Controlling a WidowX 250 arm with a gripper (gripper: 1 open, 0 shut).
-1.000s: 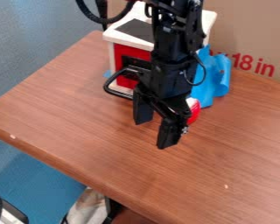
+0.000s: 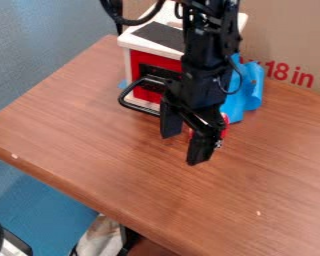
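Note:
My black gripper (image 2: 198, 140) hangs low over the wooden table (image 2: 96, 170), pointing down at the middle of the view. A small red object (image 2: 222, 131) shows just behind its fingers, mostly hidden; whether the fingers touch it is unclear, as is how far they are apart. Behind the arm stands a white and red toy appliance (image 2: 147, 91) with a dark top and a black handle at its front.
A blue plastic piece (image 2: 246, 92) sits right of the toy appliance, before a cardboard box (image 2: 296, 40). The table's front and right are clear. Its left edge drops to a blue floor.
My gripper has moved up slightly and a little to the right over the last second. The toy appliance and blue piece have stayed put.

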